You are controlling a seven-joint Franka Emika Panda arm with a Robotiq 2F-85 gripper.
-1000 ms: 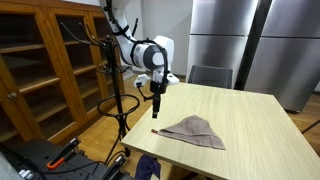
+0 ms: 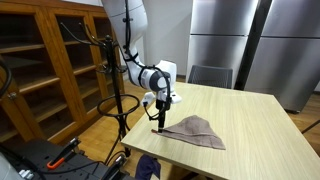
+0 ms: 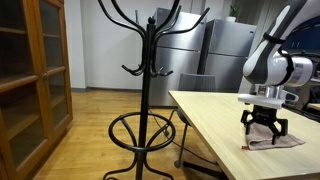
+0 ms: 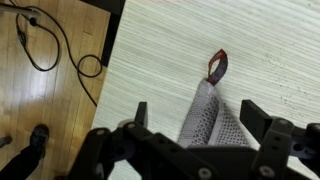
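A grey cloth [image 2: 196, 130] with a dark red loop lies loosely spread on the pale wooden table. In the wrist view, a narrow corner of the cloth [image 4: 203, 117] and its loop [image 4: 217, 68] point up the picture, and the gripper's own body covers the rest. My gripper is open, its fingers on either side of that corner, with nothing gripped. From the side, the gripper [image 3: 265, 127] points down at the cloth [image 3: 285, 137], low over its near end. Whether the fingertips touch the table is unclear.
A black coat stand [image 3: 146, 90] rises beside the table's edge. Behind the table is a dark chair [image 2: 210, 77]. The tabletop [image 2: 262, 110] beyond the cloth is bare, and a wooden floor with a cable [image 4: 65, 45] shows past its edge.
My gripper has come down towards the table, near the loop end of the cloth. The cloth lies where it was.
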